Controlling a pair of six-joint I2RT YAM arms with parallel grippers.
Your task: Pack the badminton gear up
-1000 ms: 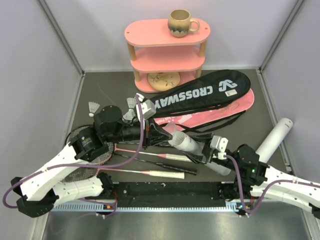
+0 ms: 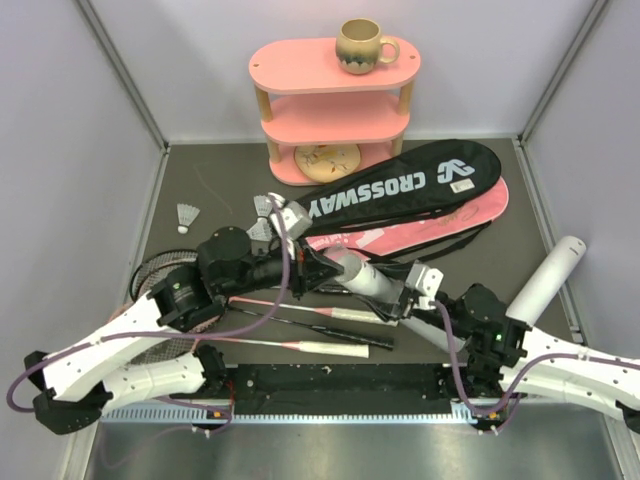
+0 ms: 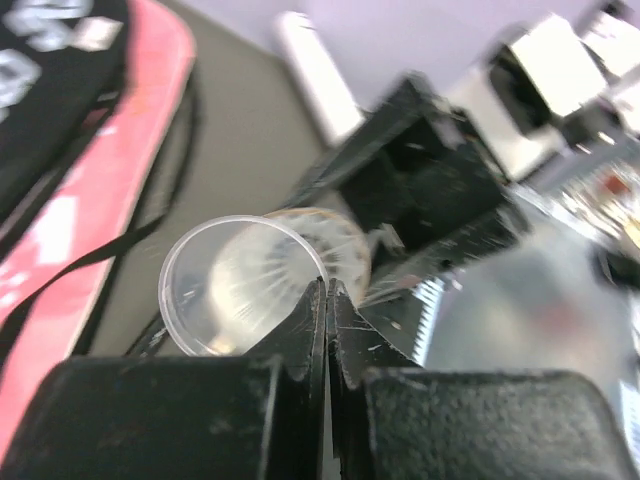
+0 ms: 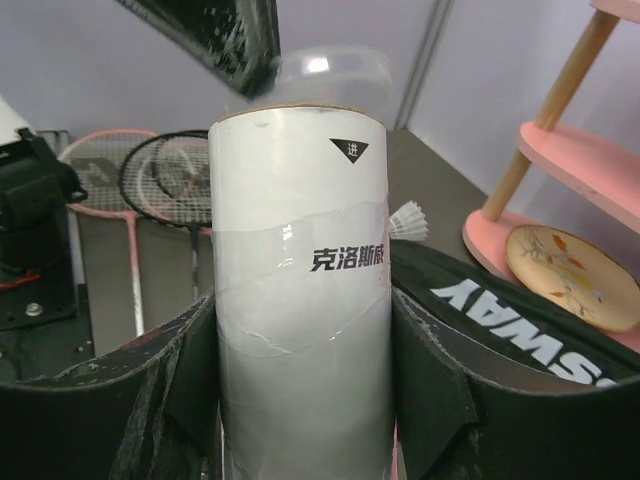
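A white shuttlecock tube [image 2: 360, 280] is held tilted above the mat, with my right gripper shut around its body. Through its end, pale feather-like ribs [image 3: 335, 240] show in the left wrist view. A clear plastic lid [image 3: 240, 285] stands at that end, its thin rim meeting the closed fingertips of my left gripper. In the right wrist view the lid [image 4: 335, 75] sits just over the tube's top edge. Three loose shuttlecocks, one at left [image 2: 187, 217] and two nearer the bag [image 2: 262, 215], lie on the mat.
A black racket bag [image 2: 400, 190] lies over a pink bag [image 2: 480, 213] in front of the pink shelf [image 2: 335, 120]. Several rackets, including a white-handled one [image 2: 330, 349], lie below the arms. A white cylinder [image 2: 545, 280] is at right.
My left gripper is a little closer to the tube than a second ago. The clear lid shows at its tip one second ago and now. The tube stays in my right gripper, barely shifted.
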